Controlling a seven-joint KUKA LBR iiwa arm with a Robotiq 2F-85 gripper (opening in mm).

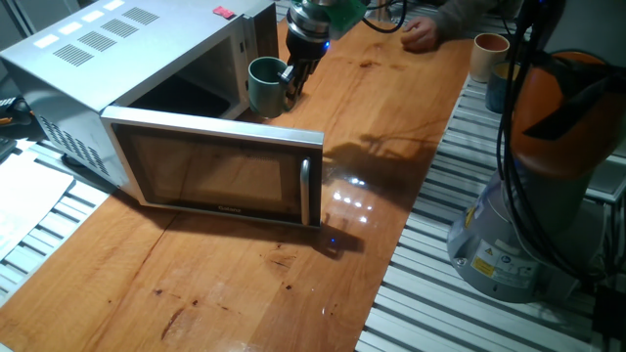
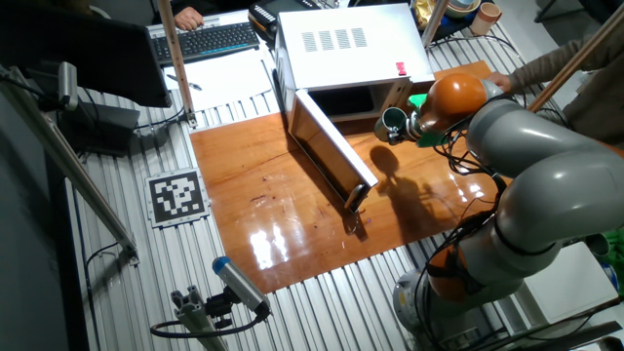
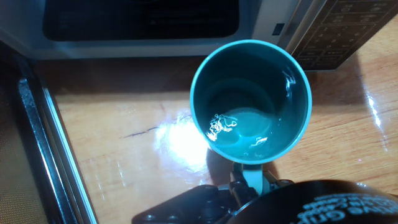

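A teal mug [image 1: 265, 88] is held upright in front of the open microwave [image 1: 174, 54], near the right side of its cavity. My gripper [image 1: 290, 78] is shut on the mug's handle. Seen from above in the wrist view, the mug [image 3: 250, 102] has a shiny inside, and its handle [image 3: 253, 178] sits between the dark fingers. The microwave door [image 1: 215, 166] stands wide open to the left of the mug. In exterior view 2 the mug [image 2: 393, 123] is beside the cavity opening, outside it.
Two more mugs, a cream one [image 1: 488, 57] and a dark blue one [image 1: 502, 88], stand at the right edge. A person's hand [image 1: 421, 35] rests on the wooden table [image 1: 293, 284] at the back. The front of the table is clear.
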